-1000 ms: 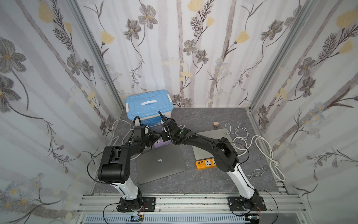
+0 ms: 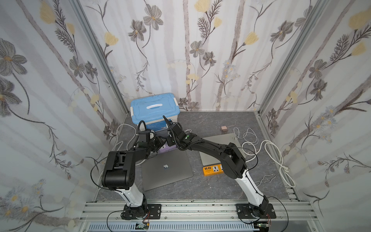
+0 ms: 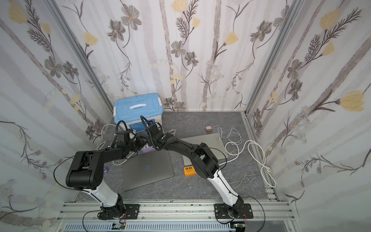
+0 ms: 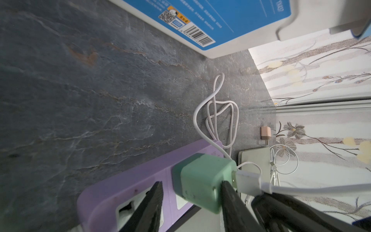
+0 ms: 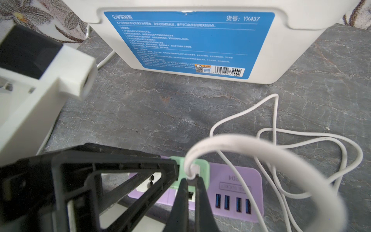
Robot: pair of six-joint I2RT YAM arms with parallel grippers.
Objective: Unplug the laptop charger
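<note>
A green charger block sits on the purple power strip in front of the storage box, with a white cable rising from it in both wrist views. My left gripper is part open at the block, one finger against or very near its side; whether it grips is unclear. My right gripper is shut at the block's cable end, its fingertips by the white cable connector; nothing clear shows between them.
The blue-lidded box stands behind. A dark laptop, a silver laptop, an orange power strip, a pink adapter and loose white cables lie around.
The top of the right arm's gripper has shifted very slightly left; otherwise the top left view looks the same.
</note>
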